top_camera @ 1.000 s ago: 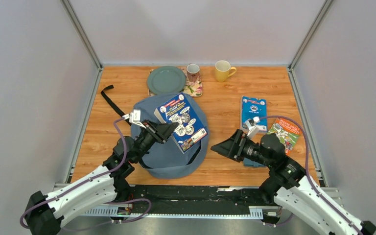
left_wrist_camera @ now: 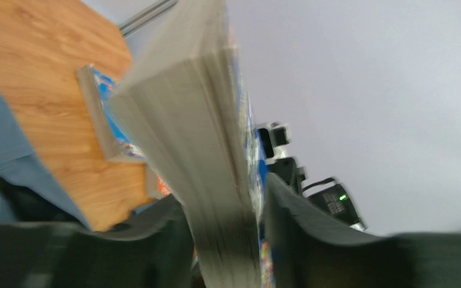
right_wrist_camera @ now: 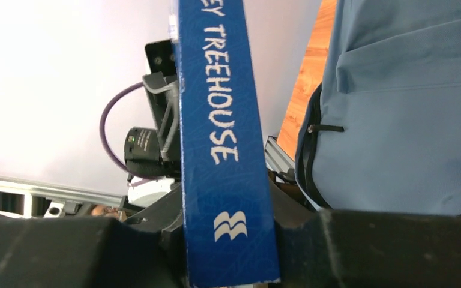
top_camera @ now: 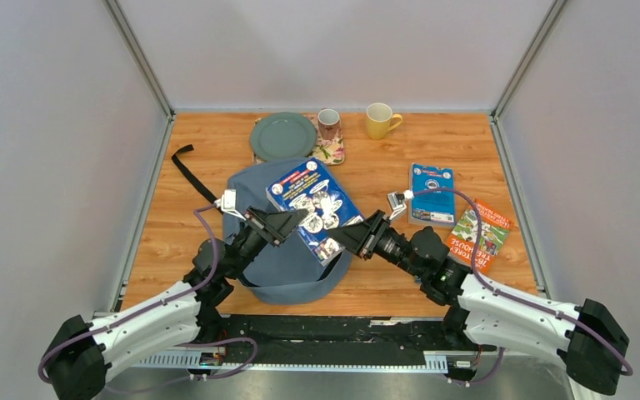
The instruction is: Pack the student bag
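A thick blue book [top_camera: 315, 187] hangs tilted above the grey-blue bag [top_camera: 287, 271], its cover facing up in the top view. My left gripper [top_camera: 302, 218] is shut on its left side; in the blurred left wrist view, the page edges [left_wrist_camera: 198, 156] rise between the fingers. On the opposite side my right gripper [top_camera: 333, 237] has also closed on the book. The right wrist view shows the spine [right_wrist_camera: 222, 144] squarely between both fingers. Part of the bag's dark zipper [right_wrist_camera: 312, 156] shows there too. The book hides the middle of the bag.
On the right lie a light-blue book [top_camera: 431, 182] and an orange-and-green book [top_camera: 493, 233]. A green plate [top_camera: 283, 136], a cup [top_camera: 328, 122] and a yellow mug [top_camera: 377, 123] stand at the back. Bare table [top_camera: 375, 179] separates the bag from the right-hand books.
My right gripper has come left from beside the bag and closed on the book's lower right part. The book has turned slightly. My left gripper has stayed nearly in place.
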